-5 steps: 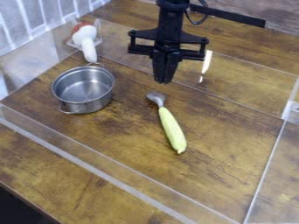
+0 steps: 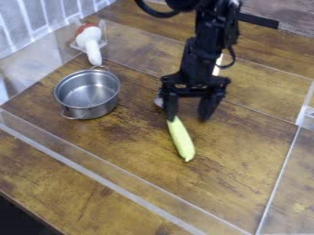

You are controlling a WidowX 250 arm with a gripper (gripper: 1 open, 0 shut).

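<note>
My black gripper (image 2: 192, 99) has its fingers spread open low over the middle of the wooden table, at the upper end of the long pale yellow-green handle of a utensil with a metal head. Part of that upper end is hidden behind the gripper. Whether the fingers touch it is unclear.
A steel pot (image 2: 87, 93) stands on the left. A white object with red on it (image 2: 88, 42) lies at the back left. A pale upright object (image 2: 225, 57) is partly hidden behind the arm. The front and right of the table are clear.
The arm has come down and forward from above the back of the table to the handle's upper end. The utensil looks unmoved.
</note>
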